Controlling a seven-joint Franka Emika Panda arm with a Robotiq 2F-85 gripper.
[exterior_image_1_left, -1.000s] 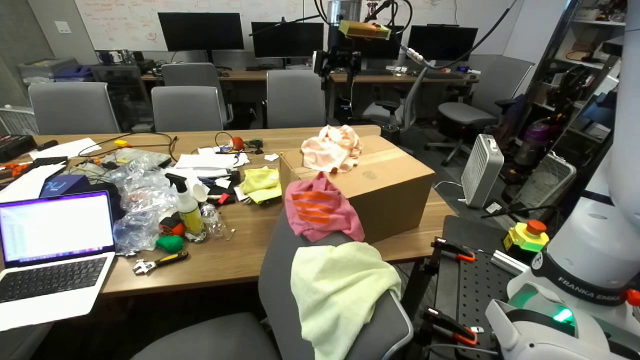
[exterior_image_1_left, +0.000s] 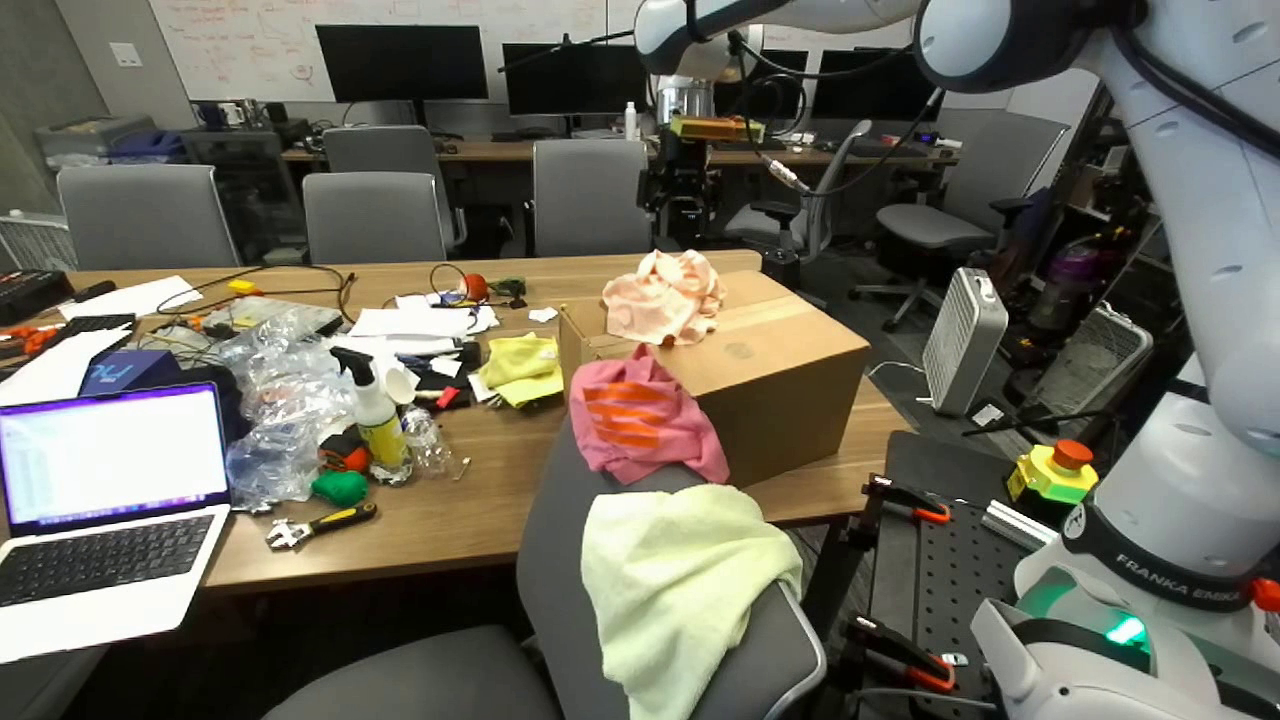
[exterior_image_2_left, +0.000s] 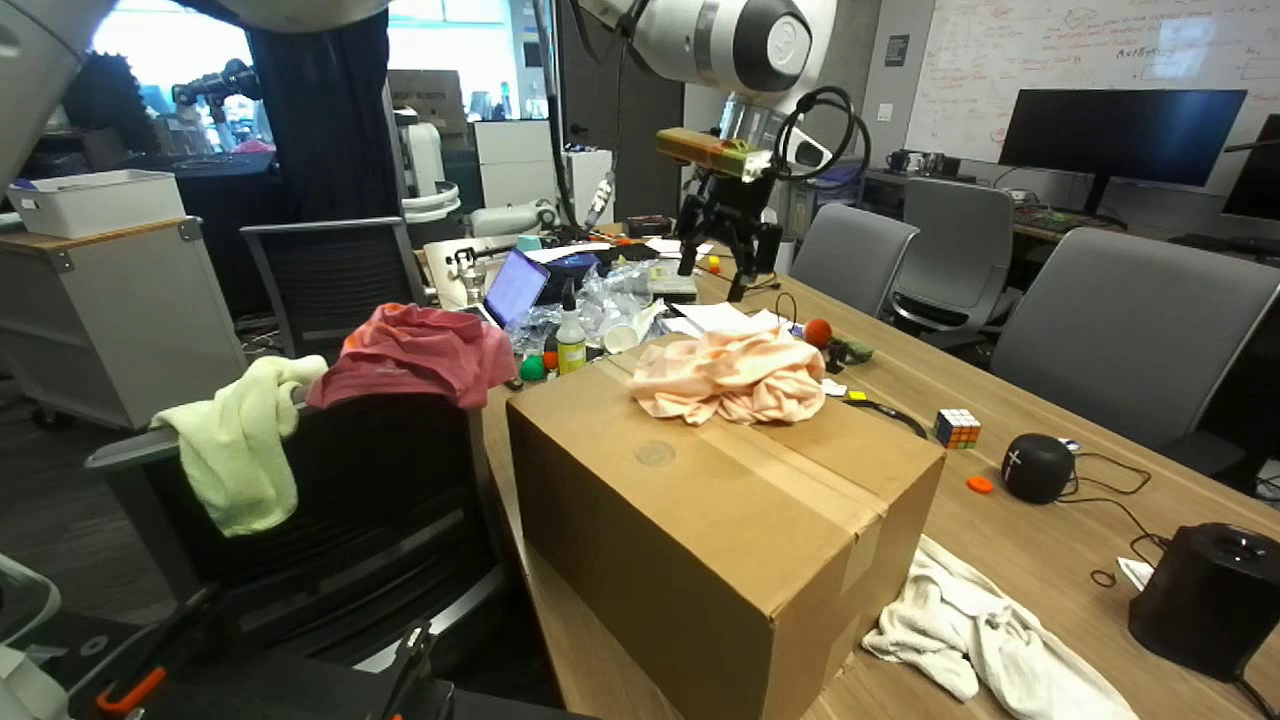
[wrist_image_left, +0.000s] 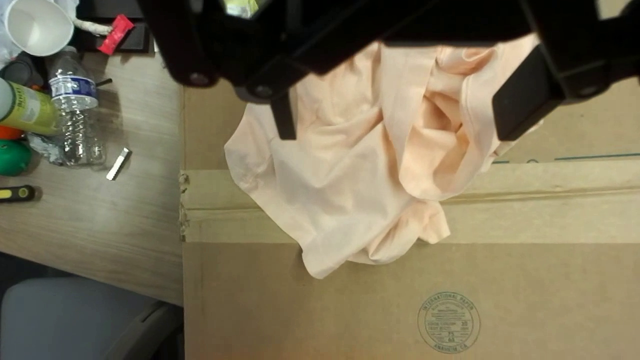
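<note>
A crumpled peach cloth (exterior_image_1_left: 663, 298) lies on top of the cardboard box (exterior_image_1_left: 786, 414). In the wrist view the cloth (wrist_image_left: 354, 174) spreads below my fingers, with a loose fold curling up on its right. My gripper is open, its fingers wide apart and nothing gripped between them. Exterior view 2 shows the gripper (exterior_image_2_left: 716, 283) in the air above and beyond the cloth (exterior_image_2_left: 729, 378), clear of it. A pink cloth (exterior_image_1_left: 644, 418) and a pale yellow cloth (exterior_image_1_left: 681, 588) hang over the near chair's back.
Left of the box the table is cluttered: a spray bottle (exterior_image_1_left: 381, 422), plastic wrap (exterior_image_1_left: 282, 408), a wrench (exterior_image_1_left: 321, 524) and a laptop (exterior_image_1_left: 114, 480). A white cloth (exterior_image_2_left: 996, 630), a Rubik's cube (exterior_image_2_left: 957, 428) and black speakers (exterior_image_2_left: 1038, 468) lie beyond the box. Much of the box top is bare.
My gripper has come down toward the box top, and more of the arm now shows at the top of exterior view 1. The cloths and box have stayed put.
</note>
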